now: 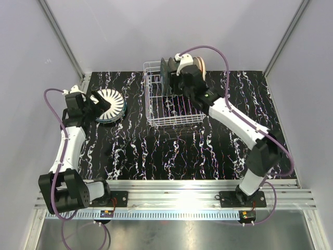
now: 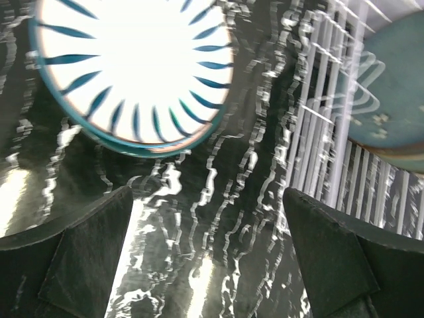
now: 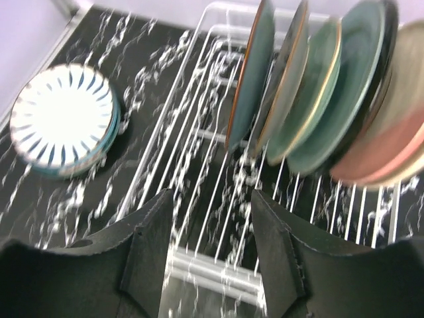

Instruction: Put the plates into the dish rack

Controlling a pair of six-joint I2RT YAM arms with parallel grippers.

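Several plates stand on edge in the white wire dish rack point(image 1: 174, 121). The leftmost is a blue-grey plate point(image 3: 254, 79) with a brown rim, clear of any gripper. My right gripper is open and empty above the rack, nearer its front than the plates. On the counter left of the rack lies a stack of plates point(image 1: 115, 112), topped by a white plate point(image 2: 136, 73) with blue strokes. Open and empty, my left gripper hovers over the counter just short of that stack.
The rack's left part and its front wires point(image 3: 218, 275) are free of plates. Bare black marble point(image 1: 171, 156) lies in front of the rack and to its right. Grey walls point(image 1: 171, 31) bound the counter.
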